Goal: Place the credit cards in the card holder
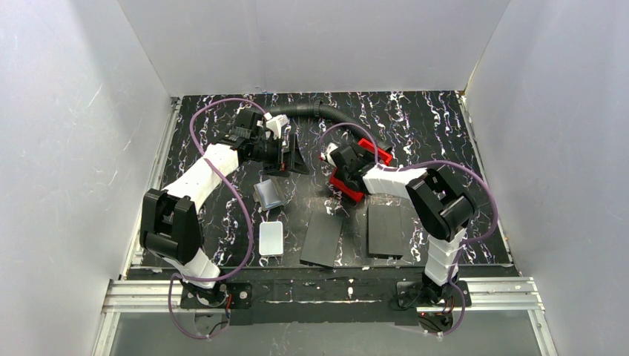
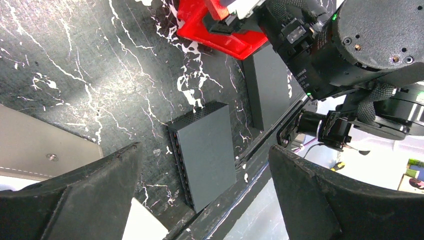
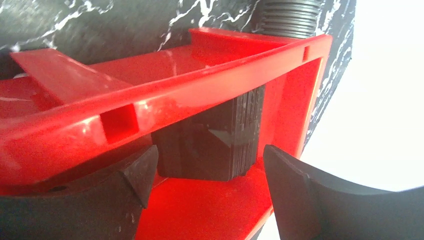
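A stack of dark cards stands inside a red tray, seen in the right wrist view. My right gripper is over the tray, its fingers apart on either side of the stack; the frame shows no clear grip on it. From above, the right arm hides most of the red tray. My left gripper hovers open and empty left of the tray. Below it lies a pale grey box, possibly the card holder.
A white rectangular piece lies at the front left. Two dark flat blocks rest along the front. Behind the arms curves a black ribbed hose. Bare table lies between the left gripper and the blocks.
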